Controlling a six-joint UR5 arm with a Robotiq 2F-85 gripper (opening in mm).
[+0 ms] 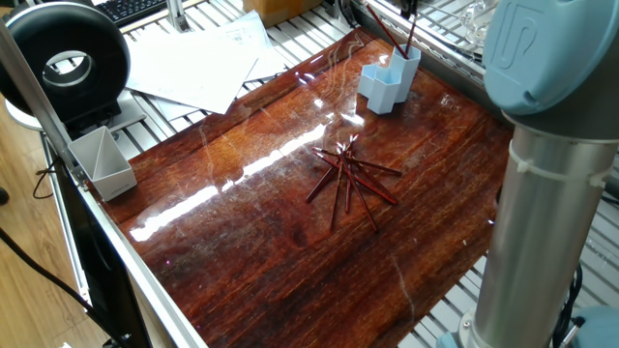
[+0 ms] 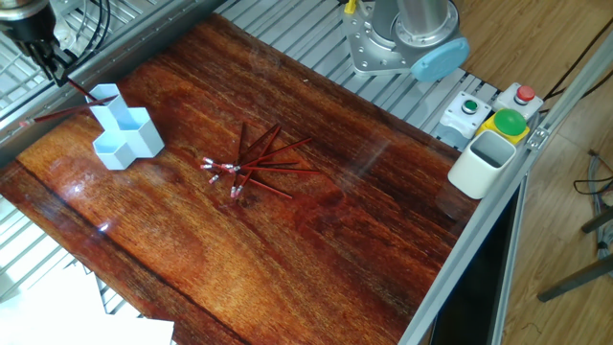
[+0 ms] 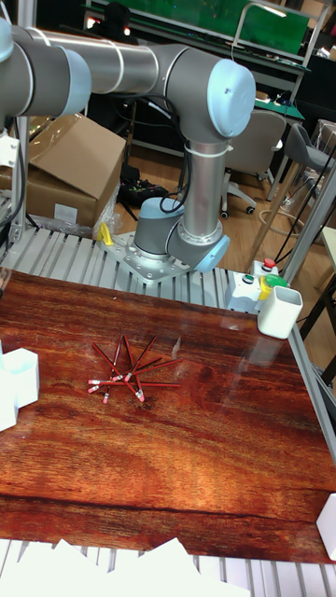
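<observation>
A light-blue holder of joined hexagonal cups [image 2: 146, 140] stands near the table's corner. Above its corner cup hangs my gripper [image 2: 63, 79], at the upper left of exterior view 2. It appears shut on a dark red pencil [image 2: 79, 89] that slants down to that cup's mouth. Another red pencil [image 2: 59, 113] leans out of the same cup. In exterior view 1 the held pencil [image 1: 411, 31] stands steeply at the cup, its lower end hidden. Several red pencils [image 1: 360, 186] lie crossed in a loose pile on the wooden table [image 1: 251, 261].
A white square cup [image 2: 469, 175] stands at the table's edge by the green and red buttons [image 2: 510, 122]. A white box [image 1: 103, 164] sits at another corner, and papers [image 1: 189, 68] lie along one side. Around the pile the table is clear.
</observation>
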